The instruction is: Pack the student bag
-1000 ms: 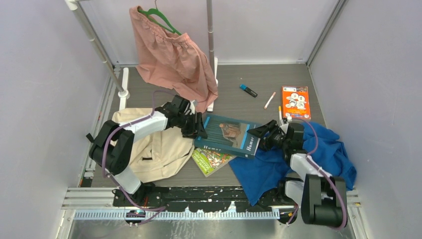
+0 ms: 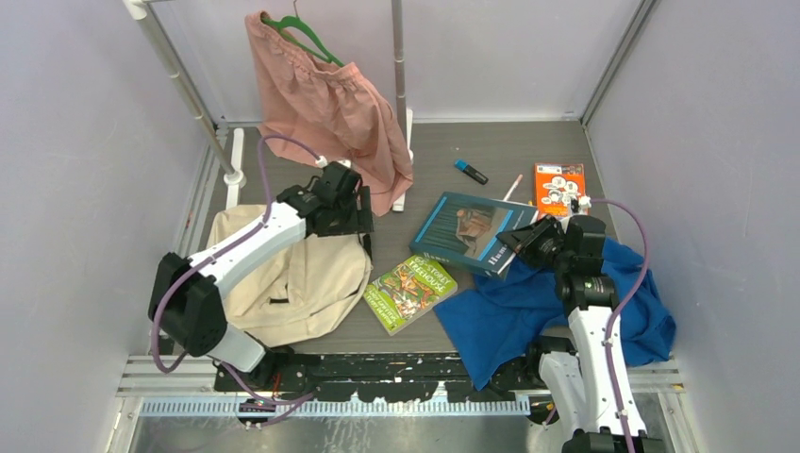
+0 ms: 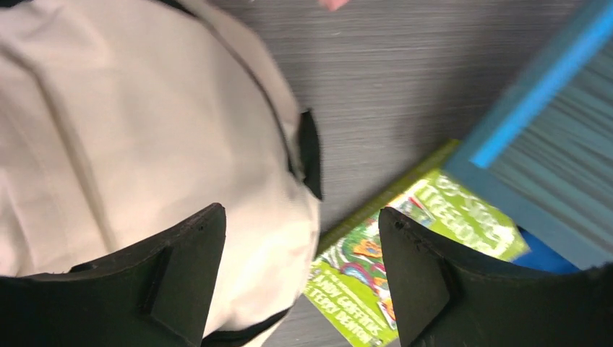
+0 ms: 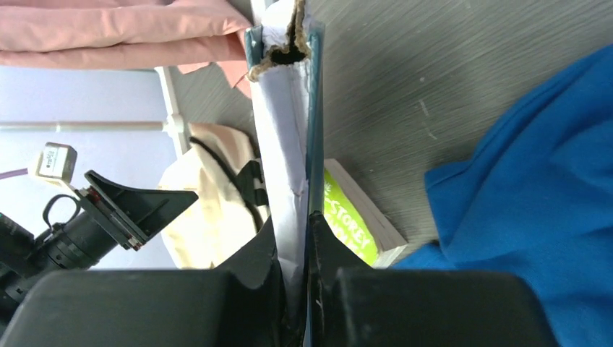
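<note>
A teal box-like book is gripped at its right end by my right gripper, raised above the table. In the right wrist view its worn white edge runs up from between the fingers. My left gripper is open and empty, hanging above the cream bag near its right side. The bag lies flat, and its opening is hard to make out. Just right of the bag lies a green book, partly under the raised teal book in the left wrist view.
A blue cloth spreads across the right side. An orange book and a blue-capped marker lie at the back. Pink shorts hang from a green hanger behind the bag. Bare table shows behind the teal book.
The teal book has moved right and away from the left gripper, uncovering more of the green book. My left gripper has shifted back and left, over the bag.
</note>
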